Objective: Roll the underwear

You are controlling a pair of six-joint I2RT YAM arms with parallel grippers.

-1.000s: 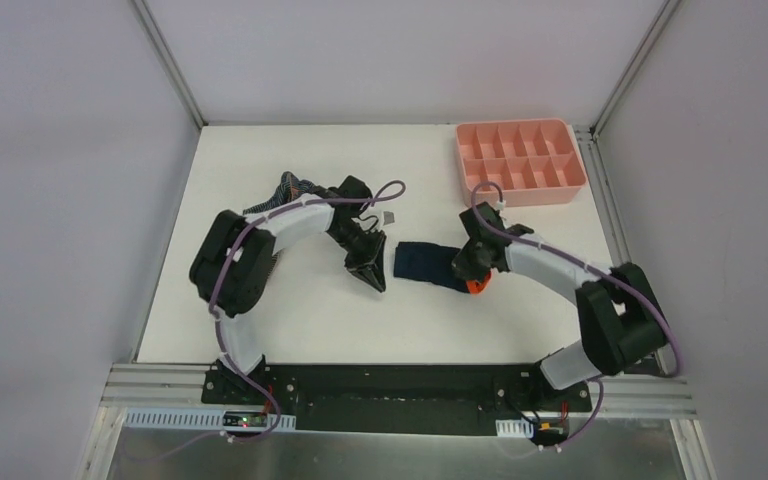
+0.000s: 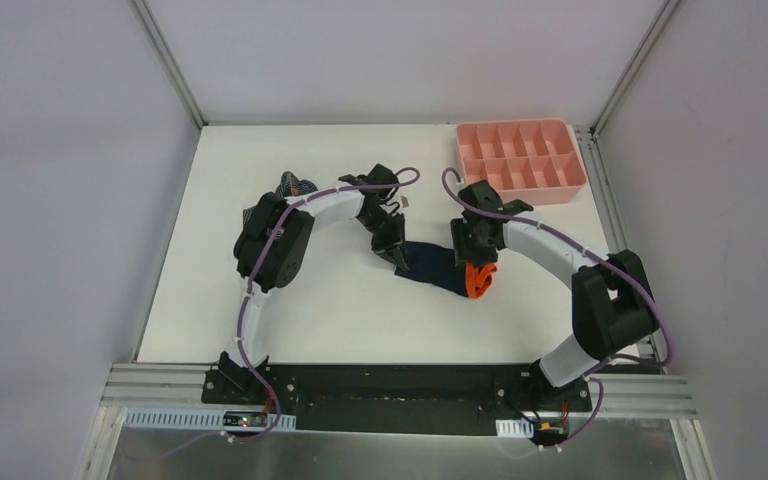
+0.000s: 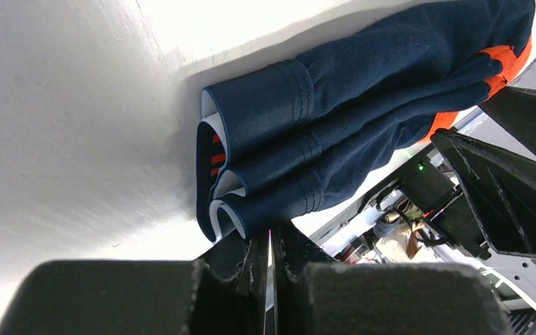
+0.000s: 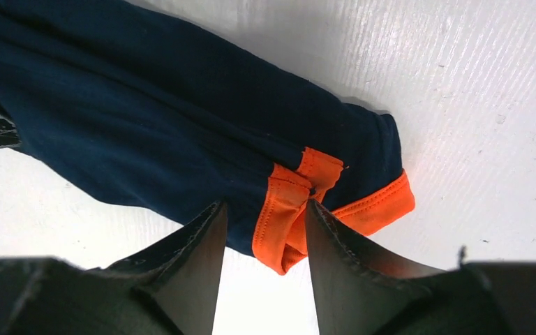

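Note:
The navy underwear [image 2: 430,268] lies as a folded strip on the white table, with orange trim [image 4: 279,213] at its right end. In the left wrist view, the layered edge [image 3: 251,132] of the underwear hangs over my left gripper; its fingers are close together, a thin gap showing, and the cloth partly hides their tips. Over the orange end, my right gripper stands open, its fingertips apart with navy and orange cloth visible between and below them. It grips nothing that I can see.
A pink divided box [image 2: 520,160] stands at the back right. A dark patterned cloth [image 2: 295,185] lies at the left, partly behind the left arm. The table's front [image 2: 380,330] is clear.
My left gripper has moved right, from beside the underwear to its left end. The right gripper has shifted slightly, and more of the orange end shows below it.

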